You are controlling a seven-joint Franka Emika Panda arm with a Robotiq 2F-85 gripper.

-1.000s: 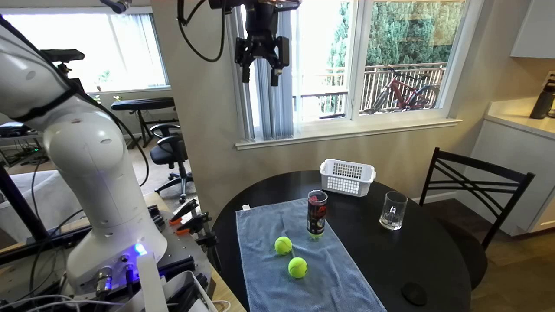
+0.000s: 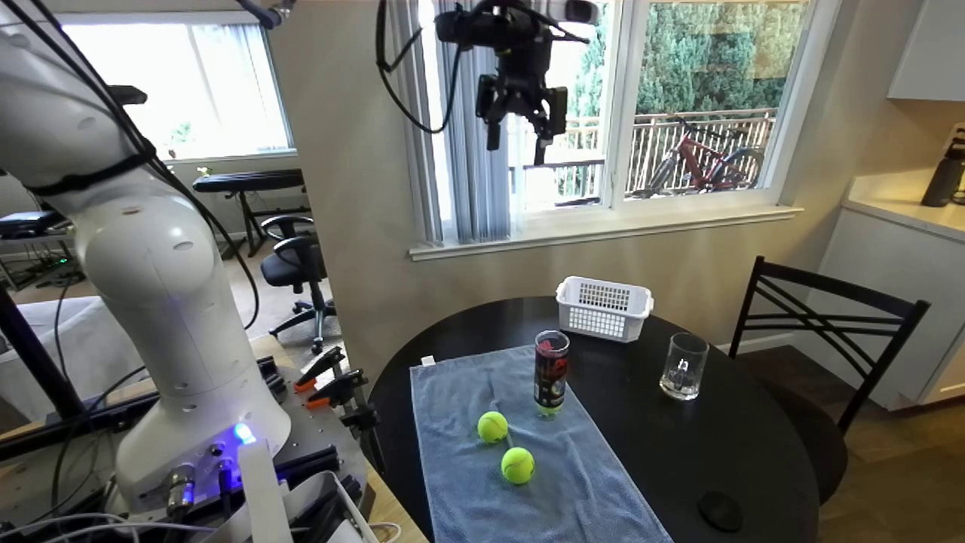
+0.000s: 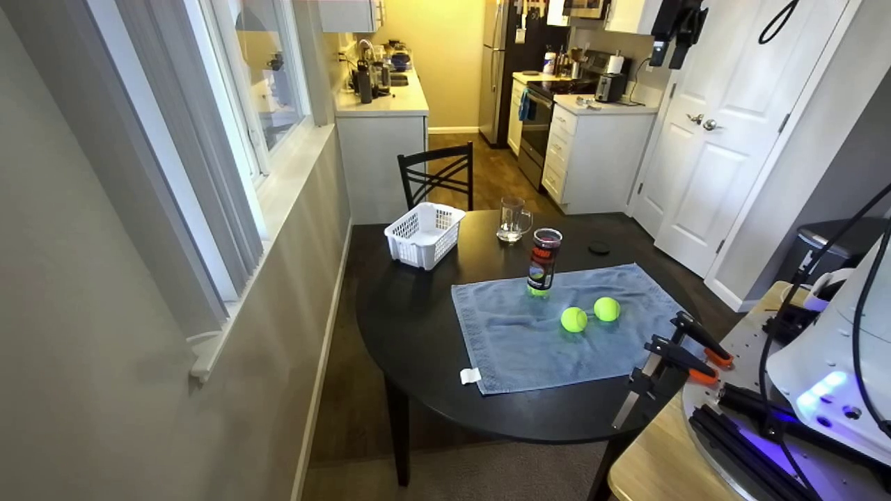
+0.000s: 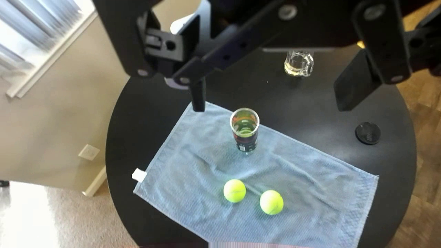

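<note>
High above the round black table, my gripper (image 2: 518, 149) hangs open with nothing between its fingers. Two yellow-green tennis balls (image 2: 492, 427) (image 2: 517, 465) rest on a blue towel (image 2: 452, 389), close together but apart. A clear tube with a dark printed label (image 2: 549, 372) stands upright on the towel beyond the balls; from above, in the wrist view, its top (image 4: 244, 120) is open and something green shows inside. Both gripper fingers (image 4: 198, 95) frame the upper part of the wrist view, widely spread, well clear of everything on the table.
A white basket (image 2: 604, 309) sits near the table's window side, and a glass mug (image 3: 511, 221) is at the far edge. A round black lid (image 4: 368, 133) lies flat on bare table. Clamps (image 3: 668, 355) grip the table edge by the robot base.
Over the last second my gripper has moved right in exterior view 1 and tilted somewhat, staying high and open. Balls, tube, towel, basket and mug have not moved.
</note>
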